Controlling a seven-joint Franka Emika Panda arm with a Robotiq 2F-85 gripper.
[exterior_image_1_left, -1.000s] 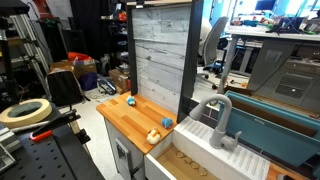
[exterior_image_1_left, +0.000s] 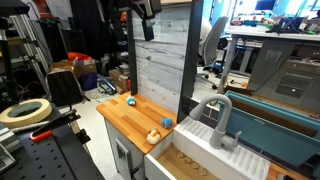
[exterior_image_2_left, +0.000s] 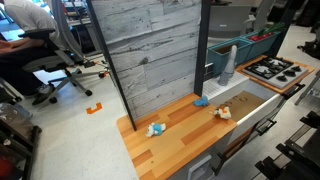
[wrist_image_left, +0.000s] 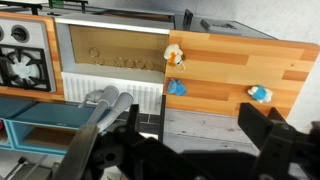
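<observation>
My gripper (exterior_image_1_left: 128, 36) hangs high over the wooden counter (exterior_image_1_left: 125, 116), open and empty. In the wrist view its dark fingers stand wide apart at the bottom, clear of everything on the counter. Three small items lie on the wood: a blue one (wrist_image_left: 176, 87), a pale yellow-and-white one (wrist_image_left: 174, 53) near the front edge, and a white-and-blue one (wrist_image_left: 260, 94) towards the far end from the sink. In exterior view 2 the blue item (exterior_image_2_left: 202, 101) rests near the back wall. The open drawer (wrist_image_left: 119, 51) looks mostly empty, with a few ring shapes on its bottom.
A grey faucet (exterior_image_1_left: 222, 120) rises beside the drawer, near the blue-green basin (exterior_image_1_left: 270, 130). The stove (exterior_image_2_left: 273, 70) lies past the drawer. A grey plank wall (exterior_image_2_left: 165, 65) bounds the counter's back. Bare wood separates the small items.
My arm and gripper have come into exterior view 1 from above, at the upper left. The counter items and the drawer look unmoved.
</observation>
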